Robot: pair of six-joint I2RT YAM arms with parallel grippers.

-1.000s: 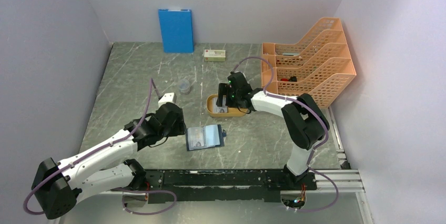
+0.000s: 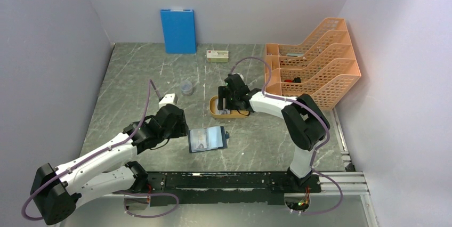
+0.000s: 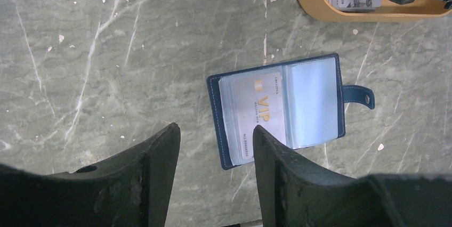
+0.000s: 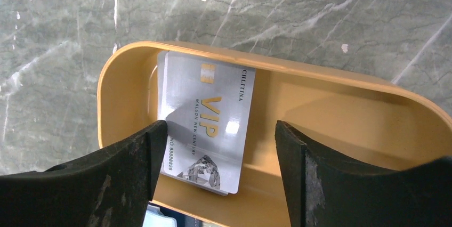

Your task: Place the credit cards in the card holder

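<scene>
The blue card holder (image 3: 314, 102) lies spread flat on the table, a VIP card (image 3: 261, 112) showing in its left side and the right side clear. My left gripper stands open above the table at the holder's left, nothing between its fingers. Silver credit cards (image 4: 213, 104) lie stacked at the left end of the orange tray (image 4: 304, 112). Above that tray is my right gripper, open, its left finger (image 4: 152, 142) overlapping the edge of the cards in the right wrist view. Whether it touches them I cannot tell.
A blue folder (image 2: 178, 31) leans at the back wall beside a small box (image 2: 217, 56). A clear cup (image 2: 186, 87) stands behind the holder. An orange file rack (image 2: 314, 64) fills the back right. Table space at the left is free.
My right gripper has shifted slightly left over the tray, covering more of the cards in the top view. The left arm has barely moved; holder and tray stay put.
</scene>
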